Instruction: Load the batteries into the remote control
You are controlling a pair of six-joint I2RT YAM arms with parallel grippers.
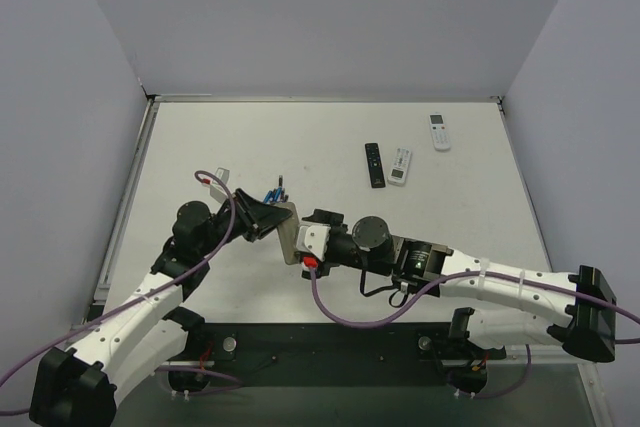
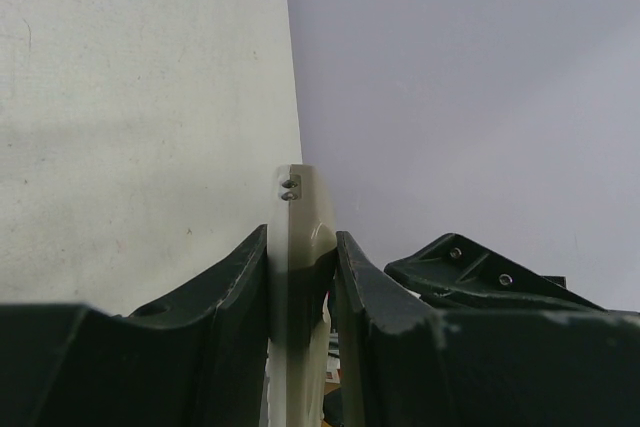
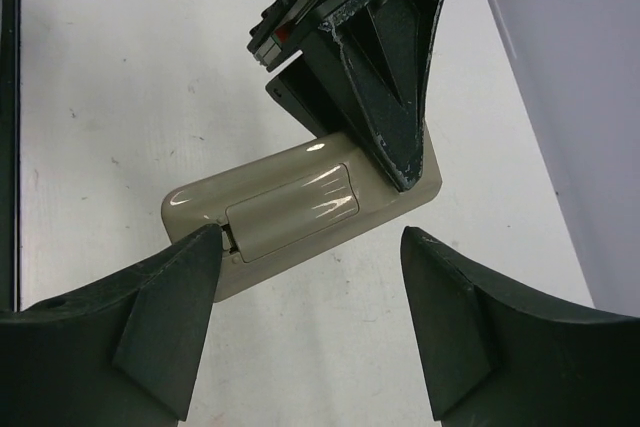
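A grey-beige remote [image 1: 287, 232] [image 2: 298, 347] [image 3: 300, 207] is held up off the table in my left gripper [image 1: 276, 209], which is shut on it. In the right wrist view its battery cover faces the camera and looks seated, with a small dark slot at one end. My right gripper [image 1: 318, 242] stands open at the remote's lower end, one finger beside that slot. Several blue batteries [image 1: 274, 194] lie on the table behind the left gripper.
A black remote [image 1: 374, 165], a white remote [image 1: 400, 167] and another white one [image 1: 439, 132] lie at the back right. The table's back half [image 1: 280, 132] is largely clear. Walls border the table at back and sides.
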